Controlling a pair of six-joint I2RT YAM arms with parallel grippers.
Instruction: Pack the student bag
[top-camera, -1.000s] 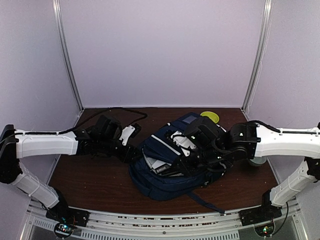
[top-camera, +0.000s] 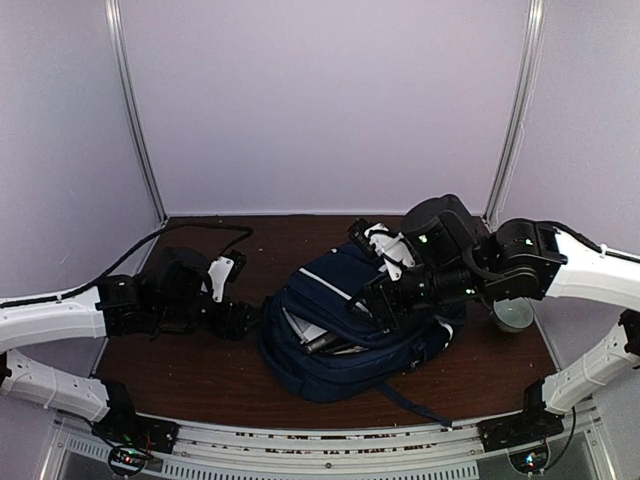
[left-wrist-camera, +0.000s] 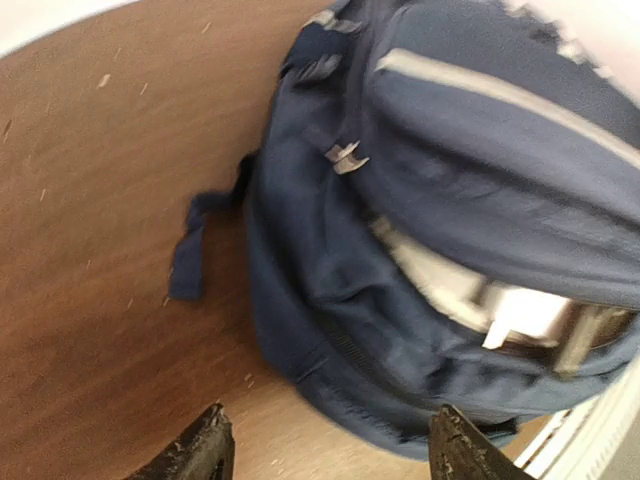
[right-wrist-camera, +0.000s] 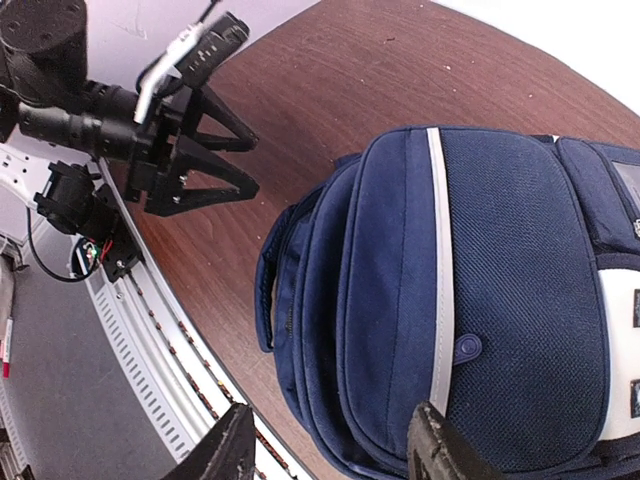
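Note:
A navy backpack (top-camera: 340, 372) lies on the brown table, its main pocket gaping toward the front left. Inside the opening show a white item (top-camera: 305, 328) and a dark one (top-camera: 325, 342), blurred in the left wrist view. My left gripper (top-camera: 250, 318) is just left of the bag; in the left wrist view its fingers (left-wrist-camera: 205, 445) stand wide apart with nothing between them. My right gripper is above the bag, fingers apart over its side near a grey stripe (right-wrist-camera: 440, 250); nothing is held there. The right arm hides part of the bag's top from above.
A pale bowl (top-camera: 514, 315) stands at the table's right edge, close to the right arm. A strap (top-camera: 412, 405) trails toward the front rail. Bare table (top-camera: 180, 380) lies at the left.
The left gripper has drawn back leftward from the bag's opening. The right arm shifted to the back and right, uncovering more of the pale bowl and covering a yellow-green item.

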